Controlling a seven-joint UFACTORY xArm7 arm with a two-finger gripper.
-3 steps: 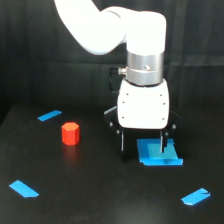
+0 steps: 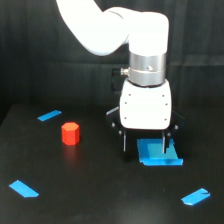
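Observation:
My gripper [image 2: 146, 147] hangs from the white arm at the centre right, pointing down. Its two dark, thin fingers stand wide apart, and no object shows gripped between them. Just below and to the right of it lies a bright blue square [image 2: 160, 160] on the dark table, with a paler patch on its upper part. The right finger overlaps this square in the view; whether they touch I cannot tell. A red six-sided block [image 2: 70, 133] stands by itself to the left of the gripper.
Blue strips lie flat on the table: a far-left strip [image 2: 49, 116], a near-left strip [image 2: 23, 188] and a near-right strip [image 2: 195, 197]. Open dark table surrounds the red block and fills the front middle. Behind hangs a dark curtain [image 2: 40, 60].
The arm and gripper have shifted slightly to the right. The red block, the blue square and the strips have stayed in place.

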